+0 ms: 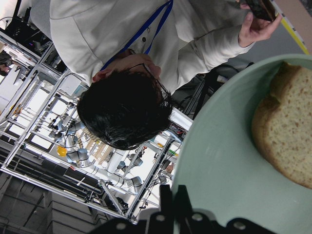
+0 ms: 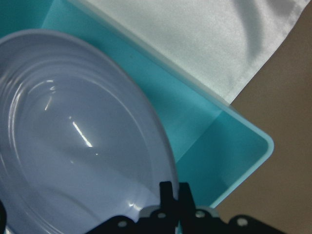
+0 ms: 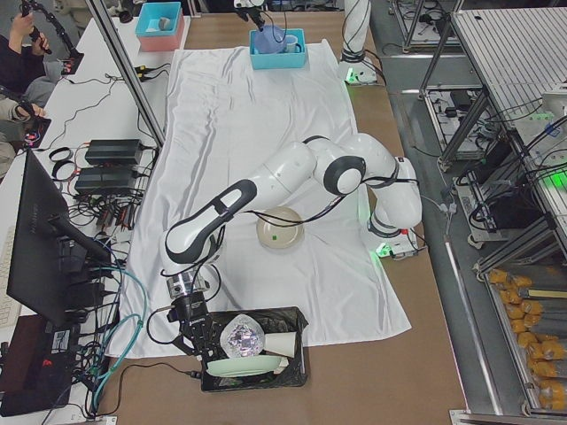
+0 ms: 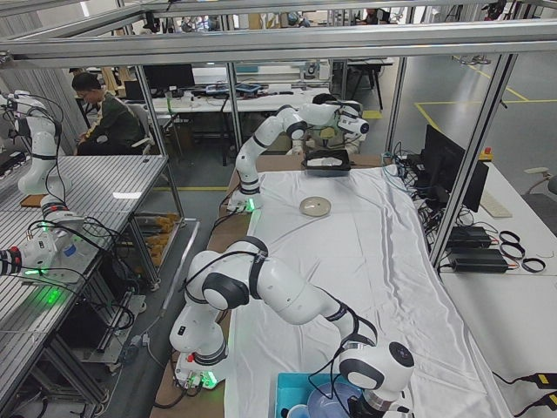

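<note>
My left gripper is shut on the rim of a pale green plate, which carries bread in the left wrist view. In the camera left view that plate is tilted over the black bin, near a foil-like round item and a white roll. My right gripper is shut on the rim of a blue plate inside or just over a turquoise bin.
A beige plate lies on the white cloth, whose middle is otherwise clear. A monitor and cables border the left side. A person is close beyond the left gripper.
</note>
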